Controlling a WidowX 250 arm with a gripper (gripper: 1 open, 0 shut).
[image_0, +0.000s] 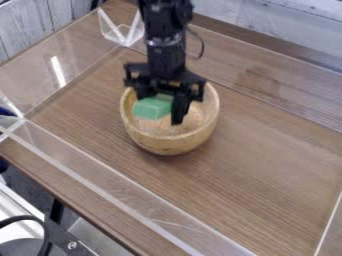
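Note:
My black gripper (160, 82) reaches down from the top centre over a light wooden bowl (185, 142). It is shut on a green block (152, 106), which is held tilted above the left part of the bowl, within its rim as seen from here. The gripper is blurred.
The wooden table (241, 200) is clear around the bowl, with free room to the right and in front. Its edge runs along the left, where some clear and white material and dark cables show.

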